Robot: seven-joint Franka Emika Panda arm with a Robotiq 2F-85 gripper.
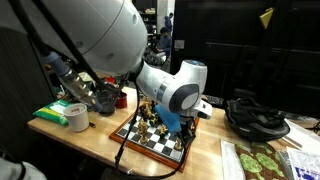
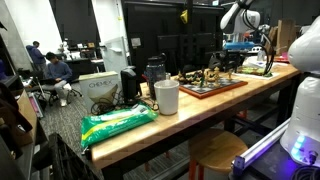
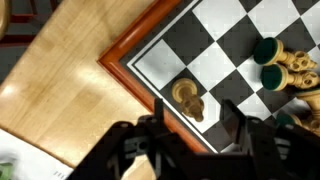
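Note:
In the wrist view, a gold chess piece (image 3: 187,97) stands on the checkered chessboard (image 3: 158,65) close to its brown border. The dark fingers of my gripper are spread on either side of it, with a gap showing; I see no grip on the piece. More gold pieces with green bases (image 3: 288,77) lie over on their sides at the right of that view. The arm hangs over the near right part of the board in exterior view 1, hiding some of it.
A white cup (image 1: 77,117) and a green bag (image 1: 50,110) are at the table's left end. Right of the board sit a black bag (image 1: 257,117) and a green-patterned sheet (image 1: 262,163). Bare wood (image 3: 60,75) borders the board.

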